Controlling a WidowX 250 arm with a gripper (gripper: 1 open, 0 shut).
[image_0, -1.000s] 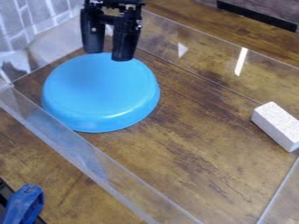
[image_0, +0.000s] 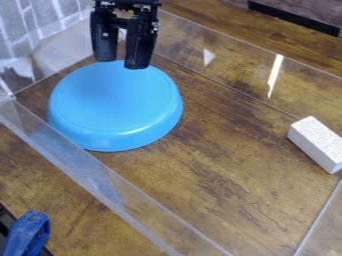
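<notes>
My black gripper (image_0: 122, 47) hangs at the top of the camera view, its two fingers apart, over the back part of a large round blue disc (image_0: 115, 106). The space between the fingers looks empty. Whether the fingertips touch the disc cannot be told from this angle.
A white block (image_0: 318, 144) lies at the right, and a blue object (image_0: 27, 236) at the bottom left corner. Clear panels edge the wooden surface (image_0: 214, 175), whose middle and right are mostly free.
My gripper has shifted slightly left over the last second. The disc and other objects look unchanged.
</notes>
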